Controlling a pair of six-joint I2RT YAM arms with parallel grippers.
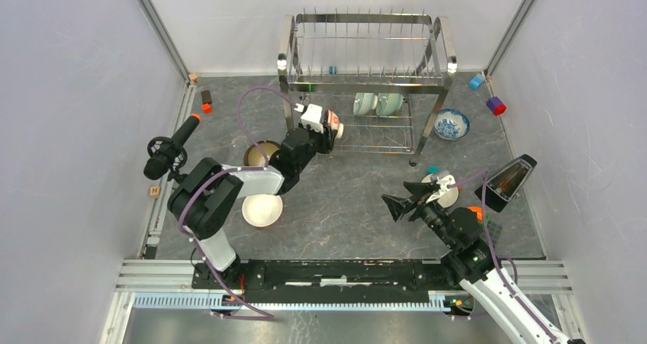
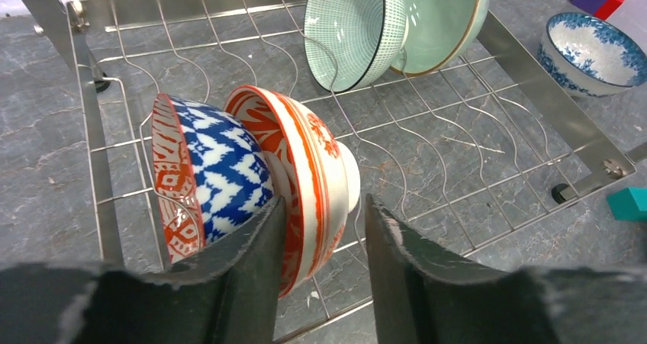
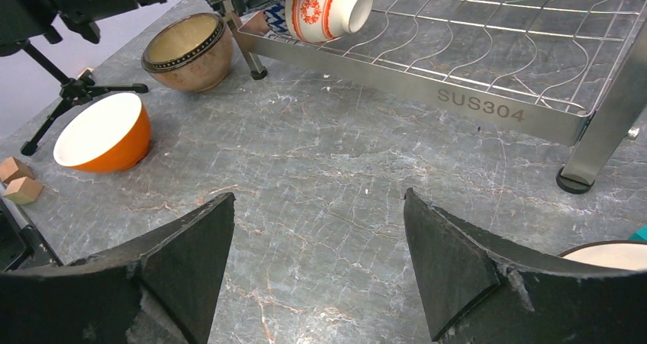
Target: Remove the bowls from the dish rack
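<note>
My left gripper is part open around the right side of an orange-patterned bowl [image 2: 315, 184] in the rack's lower shelf [image 2: 103, 184], one finger at its wall, the other beyond it. A blue-and-red bowl [image 2: 221, 168] leans beside it. Two pale green bowls [image 2: 442, 16] stand farther along the shelf. A blue-floral bowl [image 2: 591, 54] sits outside the rack on the right. In the right wrist view my right gripper is open over bare counter, holding nothing.
An orange bowl [image 3: 114, 149] and a brown bowl [image 3: 206, 62] rest left of the rack. A dark-rimmed pale dish [image 3: 610, 256] lies beneath the right arm. A steel container [image 1: 510, 178] is at the right; the front middle counter is clear.
</note>
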